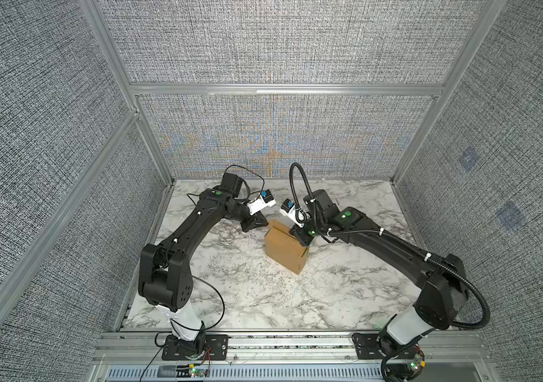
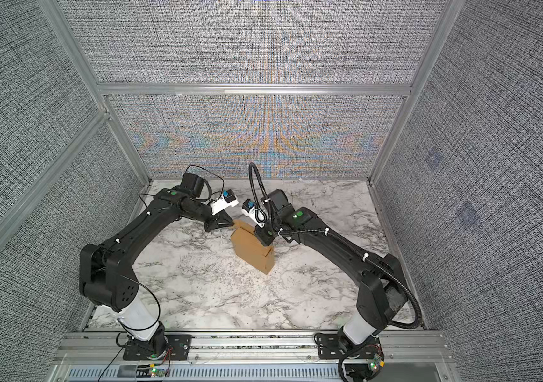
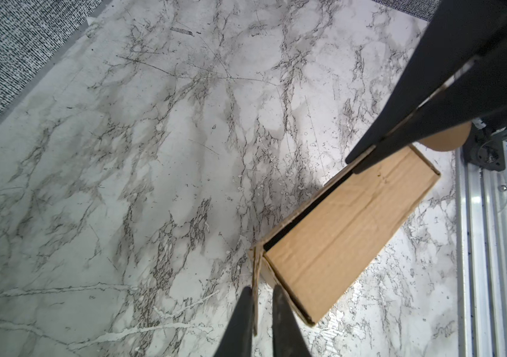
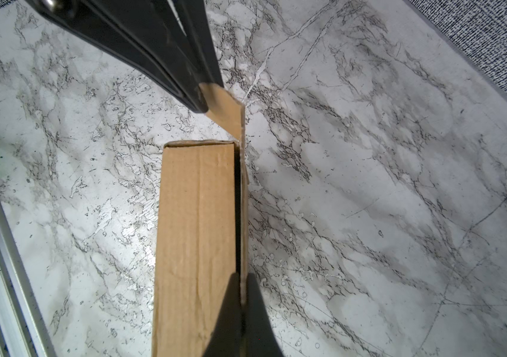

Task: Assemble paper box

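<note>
A cardboard box (image 1: 282, 251) stands on its narrow side in the middle of the table, a thin panel running along one long edge of its top. My right gripper is shut on that thin panel, which also shows between its fingers in the left wrist view. My left gripper is at the box's far end, its fingers part open around an upright cardboard flap (image 4: 223, 107), which appears edge-on between them; whether they touch it I cannot tell.
The marble table (image 2: 309, 286) is clear around the box. Both arms reach in from the front rail, and textured walls with metal frames enclose the table on the sides and back.
</note>
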